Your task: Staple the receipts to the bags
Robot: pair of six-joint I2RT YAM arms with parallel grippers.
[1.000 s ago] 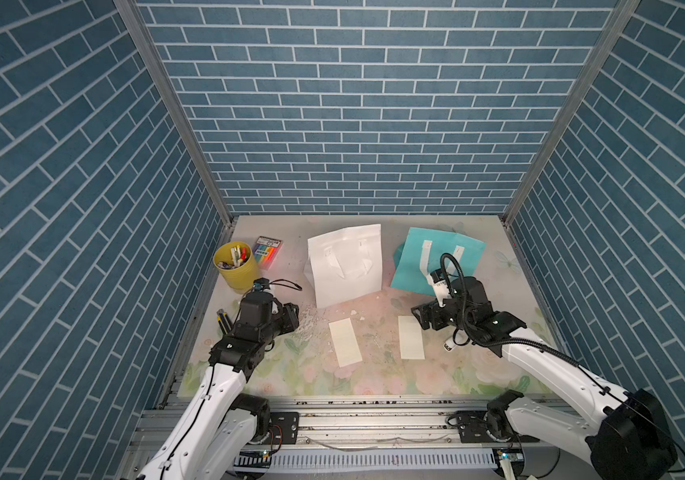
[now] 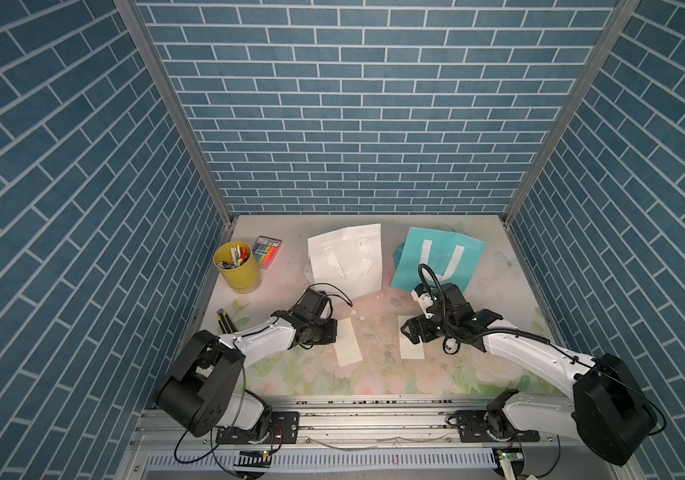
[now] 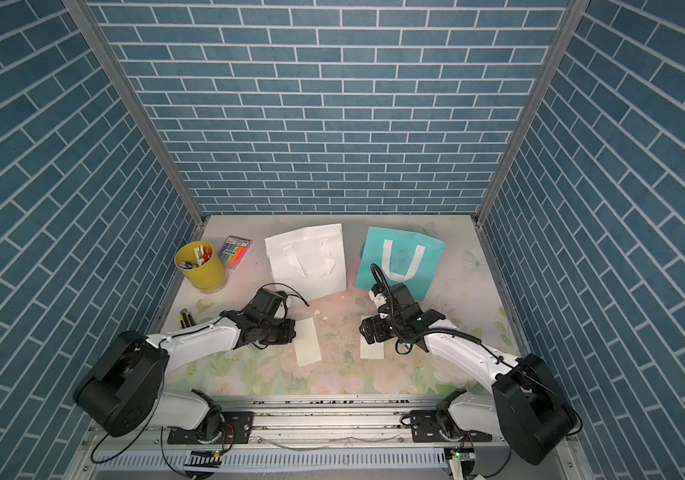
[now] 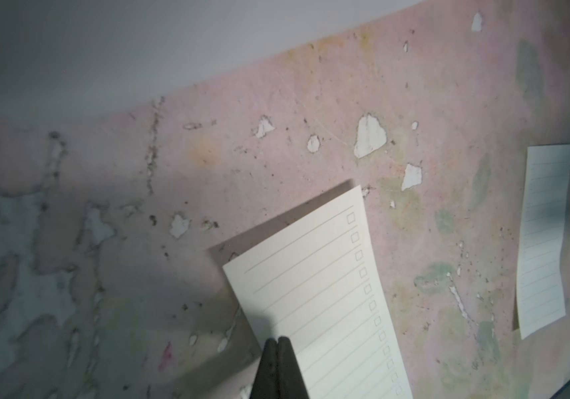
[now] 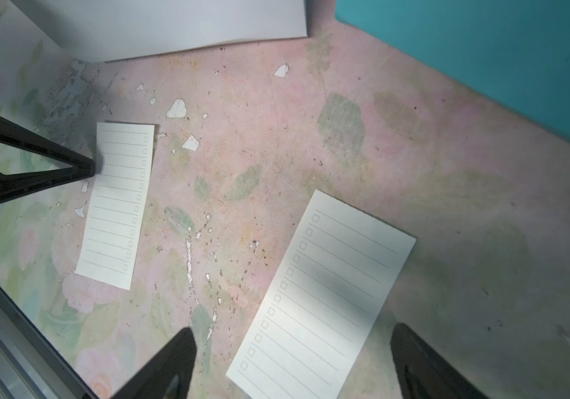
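Two lined paper receipts lie flat on the table. My left gripper is shut at the edge of the left receipt (image 4: 318, 286), with no clear sign of paper between its fingertips. My right gripper is open above the right receipt (image 5: 324, 299), its fingers either side of it. A white paper bag (image 2: 346, 264) and a teal bag (image 2: 438, 260) stand upright behind the receipts, handles showing on their faces.
A yellow cup of pens (image 2: 238, 272), a coloured pack (image 2: 268, 250) and dark-and-yellow tools (image 2: 226, 324) sit at the left. A small object beside the right gripper is mostly hidden. Table space between the receipts is clear.
My left gripper has swung right and toward the front, down to the left receipt. My right gripper has moved left and slightly forward over the right receipt.
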